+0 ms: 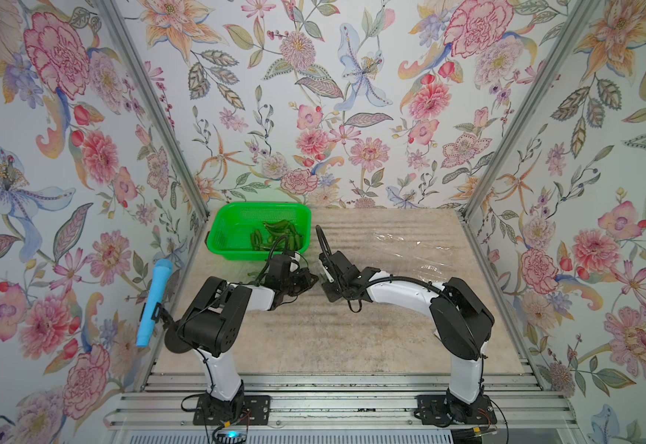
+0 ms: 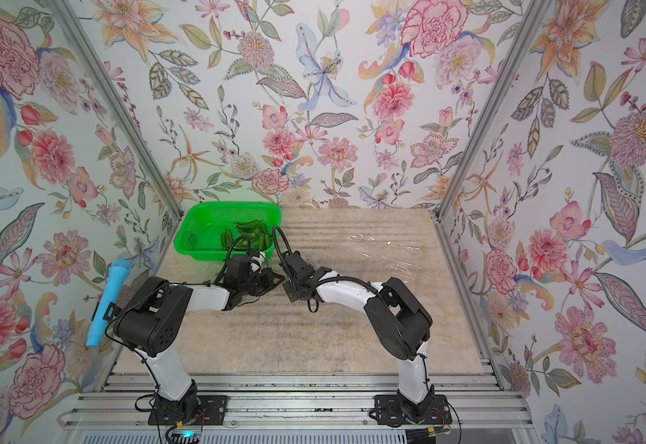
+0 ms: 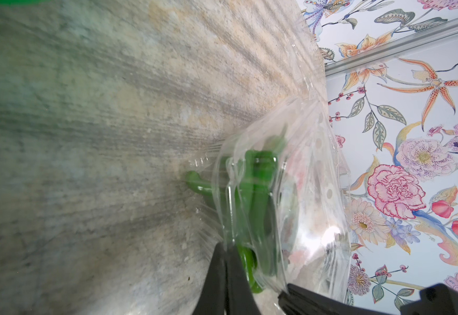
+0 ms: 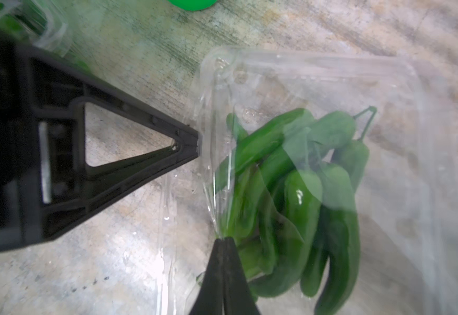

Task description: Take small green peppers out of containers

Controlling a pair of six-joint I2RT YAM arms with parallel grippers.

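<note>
A clear plastic container (image 4: 417, 183) with several green peppers (image 4: 302, 210) inside fills much of the right wrist view. It also shows, tilted in appearance, in the left wrist view (image 3: 313, 210). My right gripper is shut with its tips at the container's near side wall. My left gripper is also shut, its tips close to the container's edge. Whether thin plastic lies between either pair of fingers cannot be told. From above, the left gripper (image 1: 312, 279) and right gripper (image 1: 326, 282) almost meet, hiding most of the container.
A green basket (image 1: 223, 233) with several peppers (image 1: 282, 231) on its right side stands at the back left. Another clear container (image 4: 56, 31) with green inside lies near it. Thin clear plastic (image 1: 411, 248) is spread at the back right. The front table is bare.
</note>
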